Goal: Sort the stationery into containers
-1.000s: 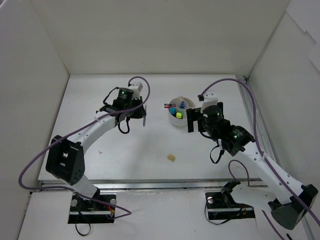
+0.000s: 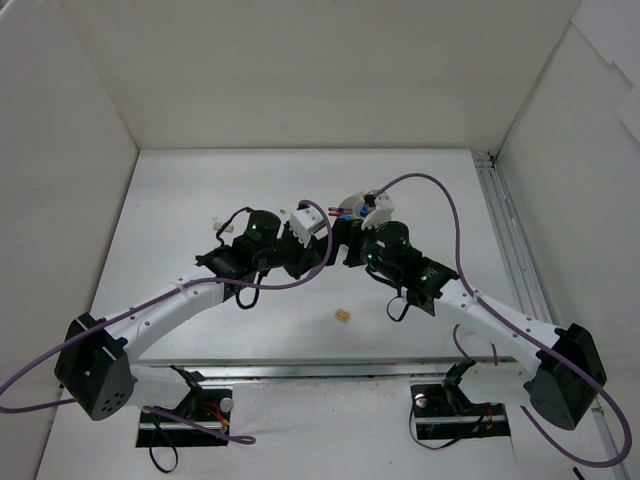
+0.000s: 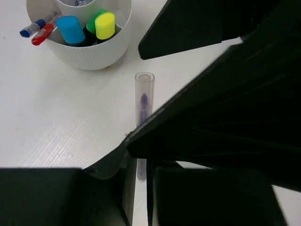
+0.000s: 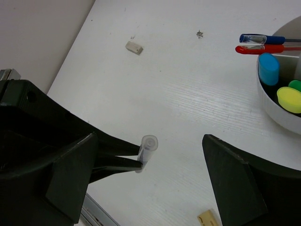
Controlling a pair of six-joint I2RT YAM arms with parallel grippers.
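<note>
My left gripper (image 2: 316, 246) is shut on a translucent pen, seen upright between its fingers in the right wrist view (image 4: 148, 146). My right gripper (image 2: 350, 240) stands open right beside it, its fingers either side of the pen in that view, not touching it. Behind both, the white round container (image 3: 89, 61) holds a blue pen (image 4: 263, 39), a red pen (image 4: 258, 49), a cyan marker (image 4: 268, 66), a yellow marker (image 4: 289, 98) and a green one; the grippers partly hide it from above.
A small tan block (image 2: 343, 314) lies at the front middle; a pale block (image 4: 134, 47) lies farther off in the right wrist view. Much of the white table (image 2: 180, 180) around is bare. Walls border the back and sides.
My left gripper has moved right and toward the front with the pen, to the middle. My right gripper has moved left to meet it, still open.
</note>
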